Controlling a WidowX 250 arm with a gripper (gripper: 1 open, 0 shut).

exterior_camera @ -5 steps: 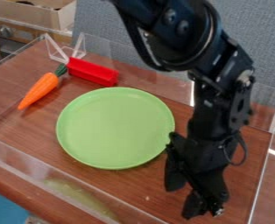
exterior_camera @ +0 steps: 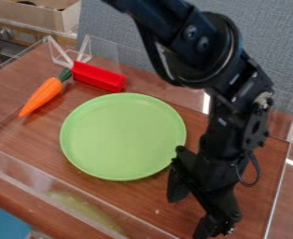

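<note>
My black gripper (exterior_camera: 194, 207) hangs low at the right of the tray, just right of and in front of the green plate (exterior_camera: 121, 136), its fingers spread open near the wooden floor. Whether anything lies between or beneath the fingers is hard to see in the dark shape. An orange carrot (exterior_camera: 43, 93) lies at the back left, beside a red block (exterior_camera: 99, 77), both behind the plate.
A clear-walled tray with a wooden floor (exterior_camera: 24, 139) surrounds the objects. A wooden box (exterior_camera: 31, 15) stands beyond it at the top left. The floor left of the plate is free.
My gripper's lower finger has shifted slightly downward compared with a second ago, and the fingers look wider apart. The plate, carrot and red block have not moved.
</note>
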